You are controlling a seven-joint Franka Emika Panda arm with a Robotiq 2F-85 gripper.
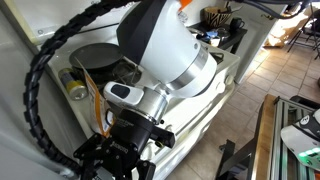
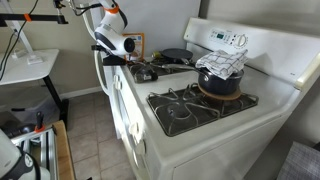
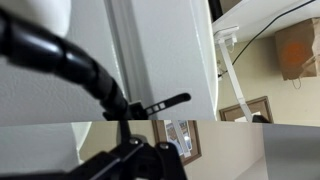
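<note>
My gripper [image 1: 112, 160] is the dark mass at the lower left of exterior view 1, beside the white front of the stove and low against it. It is open, with nothing seen held; its fingertips are mostly hidden by the arm and dark fittings. In the wrist view, black gripper parts [image 3: 135, 158] fill the bottom, a black ribbed hose [image 3: 60, 55] crosses the upper left, and a pale panel [image 3: 170, 40] lies close behind. Exterior view 2 has the white arm [image 2: 115, 42] small at the far left end of the counter.
A dark pan [image 1: 95, 55], a can [image 1: 72, 82] and an orange-brown strip [image 1: 97, 105] are near the arm. The stove [image 2: 190, 108] carries a pot [image 2: 218, 84] draped with a cloth [image 2: 222, 63]. Tiled floor [image 2: 92, 135] lies open in front.
</note>
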